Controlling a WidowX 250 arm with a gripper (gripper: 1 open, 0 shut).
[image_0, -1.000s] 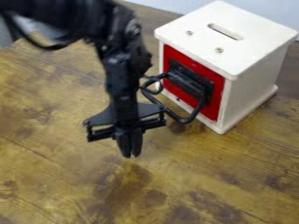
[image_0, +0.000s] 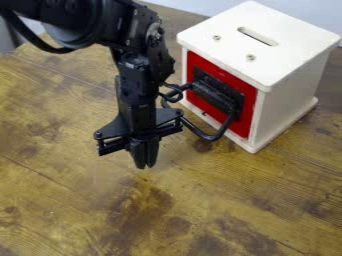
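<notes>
My black gripper (image_0: 144, 158) hangs low over the wooden table, left of a white wooden box (image_0: 287, 80), its fingertips pointing down. The fingers are shut, with nothing visible between them. The box has a red front panel (image_0: 241, 127) with a dark piece mounted in it, and a slot on its lid. A black looped handle sticks out from that front.
The wooden table (image_0: 94, 210) is bare in the foreground and to the left. A pale wall or edge runs along the back behind the box.
The arm and gripper have shifted slightly to the left and up. The box stands where it was.
</notes>
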